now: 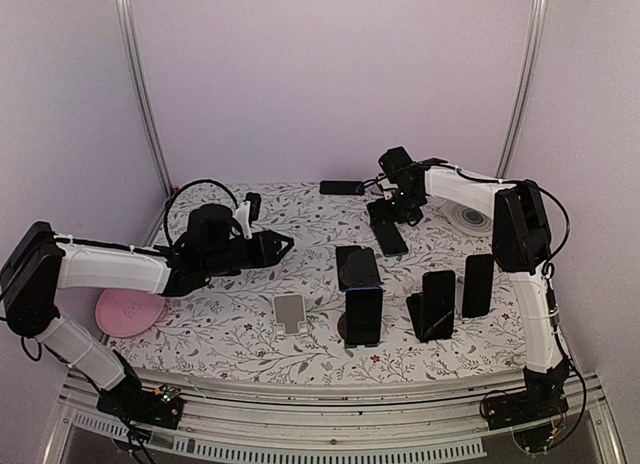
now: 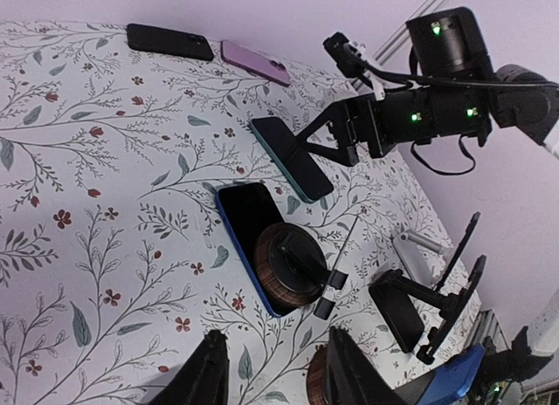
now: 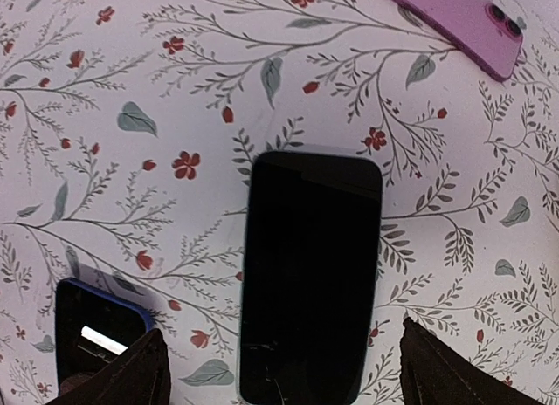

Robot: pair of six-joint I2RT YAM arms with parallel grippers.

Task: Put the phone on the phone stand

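My right gripper (image 1: 385, 209) is low over a black phone (image 3: 309, 274) lying flat, its open fingers either side of the phone's near end in the right wrist view. A round black stand (image 2: 293, 264) sits on a blue-edged phone (image 2: 244, 209) in the middle. Further stands carry upright phones at the front, among them a blue-edged one (image 1: 363, 314) and black ones (image 1: 438, 299) (image 1: 478, 284). My left gripper (image 1: 280, 249) hangs over the left of the table, fingers apart, nothing seen between them.
A white stand (image 1: 289, 311) is at the front centre, a pink plate (image 1: 128, 312) at the left. A black phone (image 2: 169, 38) and a pink phone (image 2: 255, 62) lie at the back. The back left is clear.
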